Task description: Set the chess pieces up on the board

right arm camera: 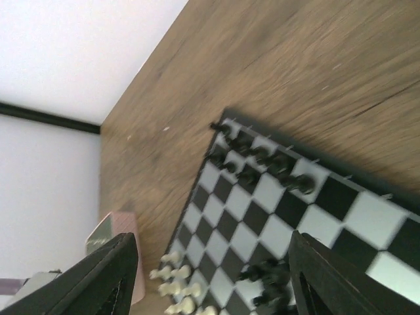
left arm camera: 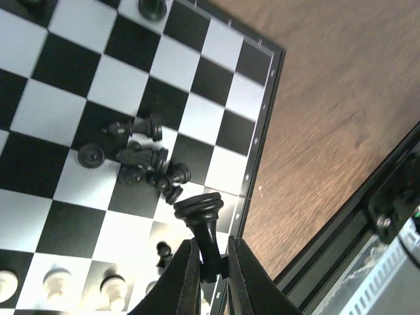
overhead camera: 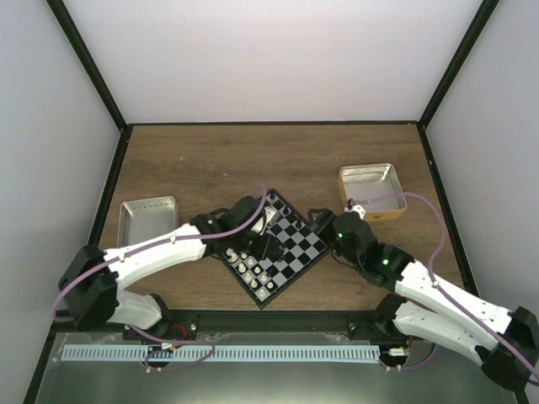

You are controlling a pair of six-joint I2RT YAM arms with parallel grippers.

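Observation:
The chessboard (overhead camera: 295, 261) lies mid-table. My left gripper is shut on a black chess piece (left arm camera: 200, 213), held tilted above the board. Below it several black pieces lie on their sides in a cluster (left arm camera: 144, 154). White pieces (left arm camera: 58, 282) stand along one side; black pieces (right arm camera: 279, 164) stand along another. My right gripper is open over the board, with nothing seen held between its fingers.
A pale tray (overhead camera: 147, 204) lies left of the board, and a lined box (overhead camera: 370, 215) sits at the back right. The wood around the board is largely clear.

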